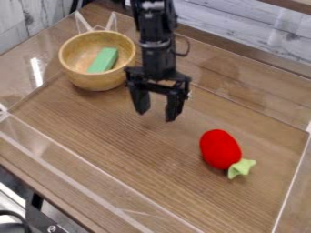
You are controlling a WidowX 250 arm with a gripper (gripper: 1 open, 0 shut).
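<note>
My black gripper [155,106] is over the upper middle of the wooden table, right of a round tan bowl [91,77] that holds a green block [105,58]. Its two fingers stand apart with nothing seen between them. A red object with a pale green end [221,150] lies on the table at the lower right, apart from the gripper.
The middle and lower left of the table [109,155] are clear, as is the area at the upper right. A white wall edges the top left, and a dark cable shows at the bottom left corner.
</note>
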